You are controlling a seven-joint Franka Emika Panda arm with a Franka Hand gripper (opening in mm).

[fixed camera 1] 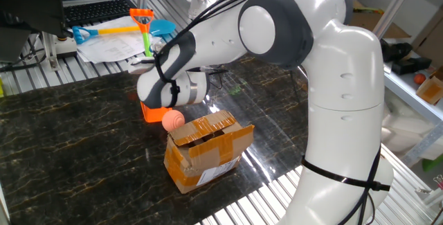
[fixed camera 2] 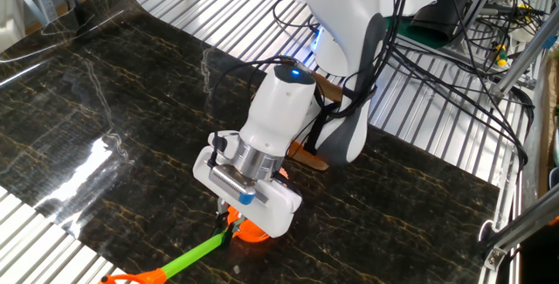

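A toy shovel with a green shaft [fixed camera 2: 196, 255] and an orange scoop [fixed camera 1: 154, 113] is held up by my gripper, its scoop down at the dark marbled mat; its orange handle [fixed camera 1: 142, 17] is at the far side. My gripper [fixed camera 2: 230, 217] points down at the shaft's scoop end, its fingertips closed around the shaft. The hand covers part of the scoop in exterior view 2, and the arm hides the fingers in exterior view 1. A pink-orange ball [fixed camera 1: 173, 120] sits between the scoop and a cardboard box [fixed camera 1: 208, 157].
The taped box stands close to the ball, its top flaps partly raised. Behind the mat are a blue-and-yellow toy tool [fixed camera 1: 114, 31], papers [fixed camera 1: 104, 48] and a keyboard [fixed camera 1: 100, 10]. The mat's left side is clear in exterior view 1.
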